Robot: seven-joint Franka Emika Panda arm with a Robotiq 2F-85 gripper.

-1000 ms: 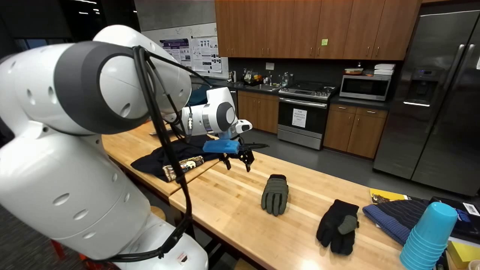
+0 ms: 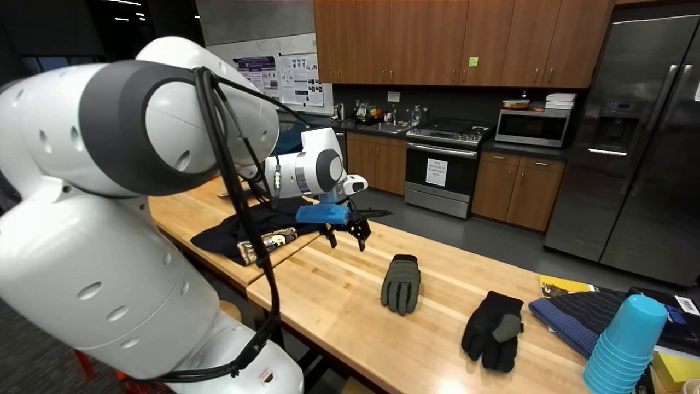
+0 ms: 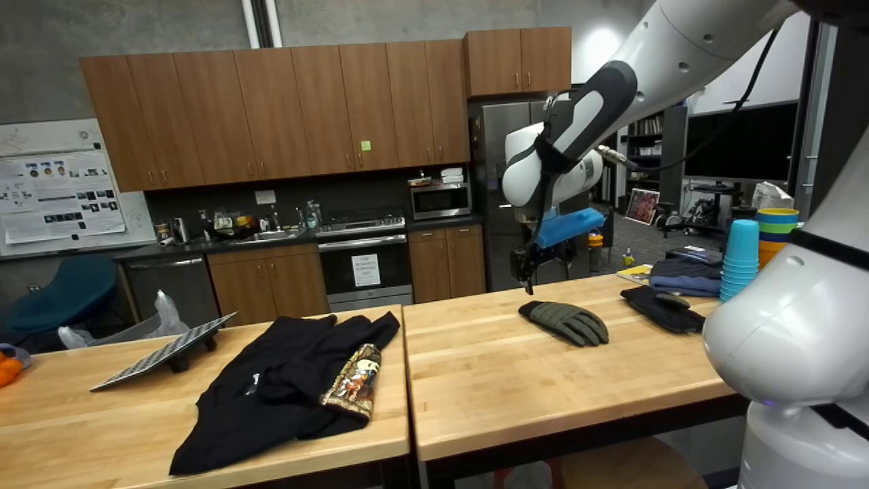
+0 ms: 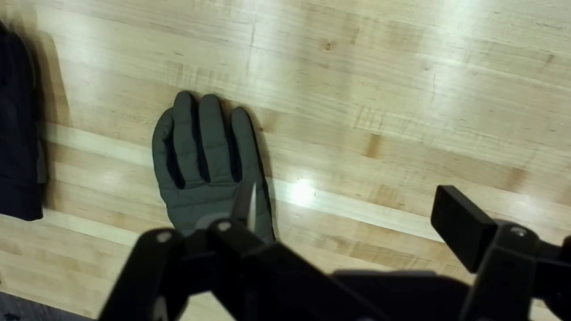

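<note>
Above the wooden table, my gripper (image 2: 348, 245) stands open, its two fingers pointing down. In the wrist view a wide gap of bare wood shows between the finger pads, with nothing held. A grey-green glove (image 2: 401, 285) lies flat on the table. The wrist view shows this glove (image 4: 214, 155) partly under my left finger, its cuff hidden by the gripper. A second glove (image 2: 495, 332), black with a grey-green thumb, rests farther along the table. Part of that black glove (image 4: 18, 128) enters the wrist view's left edge.
Dark clothing with a printed patch (image 3: 354, 383) covers part of the adjoining table. Stacked blue cups (image 2: 626, 345) and a folded striped knit (image 2: 577, 318) occupy the far end past the black glove. Bare wood surrounds the grey-green glove.
</note>
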